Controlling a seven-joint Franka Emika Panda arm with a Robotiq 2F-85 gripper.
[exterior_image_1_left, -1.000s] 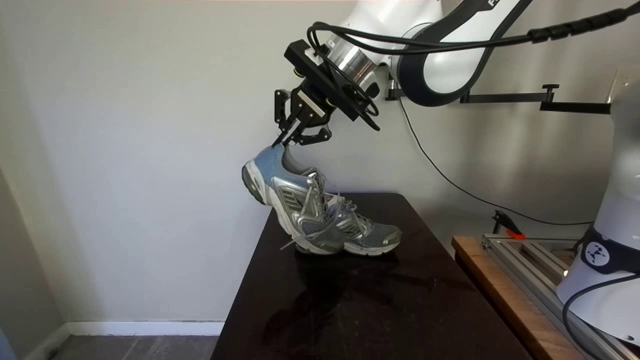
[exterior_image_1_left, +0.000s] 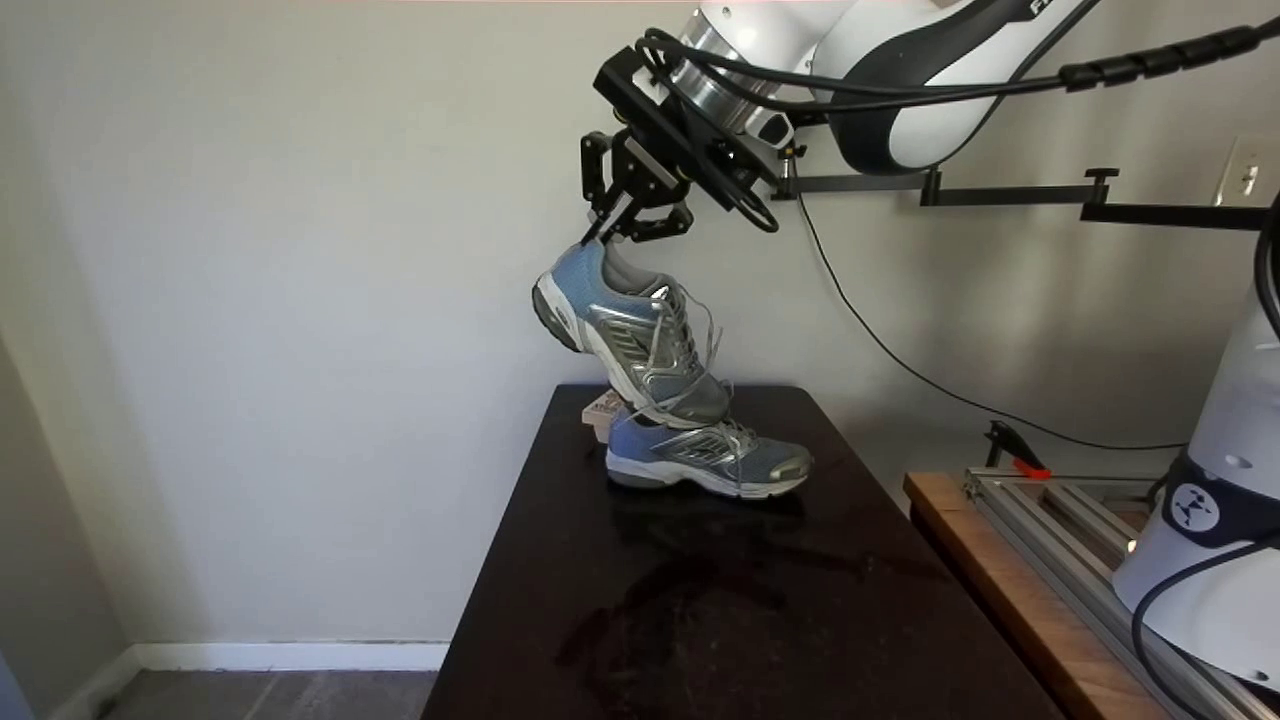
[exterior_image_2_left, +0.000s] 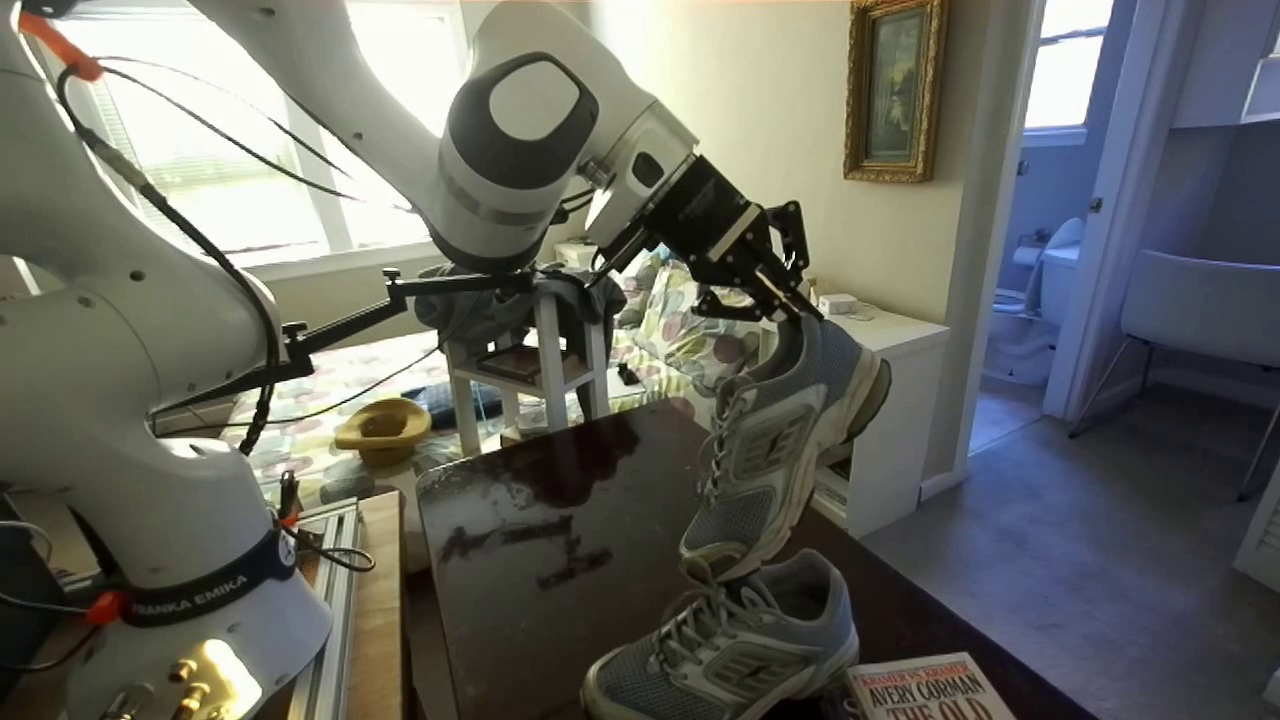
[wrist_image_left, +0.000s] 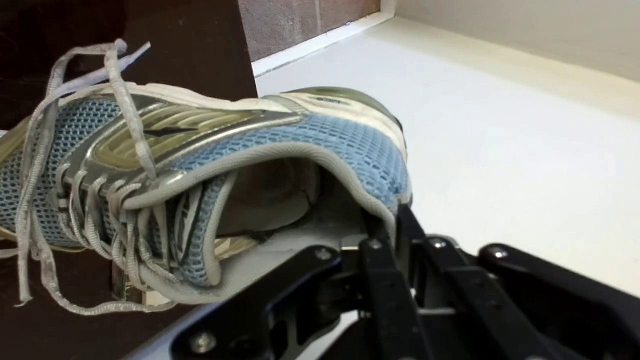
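My gripper (exterior_image_1_left: 599, 240) is shut on the heel collar of a blue-grey running shoe (exterior_image_1_left: 626, 336), which hangs toe-down above the table. In the wrist view, the fingers (wrist_image_left: 408, 225) pinch the back rim of this shoe (wrist_image_left: 354, 147), and its laces dangle loose. A second matching shoe (exterior_image_1_left: 708, 458) stands upright on the dark table (exterior_image_1_left: 720, 600). The held shoe's toe is right over the second shoe's opening and laces; in exterior view 2 the toe of the raised shoe (exterior_image_2_left: 768, 456) seems to touch or nearly touch the lower shoe (exterior_image_2_left: 744, 648).
Behind the shoes lies a book (exterior_image_2_left: 930, 690) near the table's edge. The front of the tabletop is bare in exterior view 1. A wooden bench (exterior_image_1_left: 996, 576) with the robot's base adjoins on the right, and a wall (exterior_image_1_left: 300, 300) stands behind.
The gripper has risen and shifted right with the shoe in its hold. The shoe's toe has moved from low beside the second shoe to above it.
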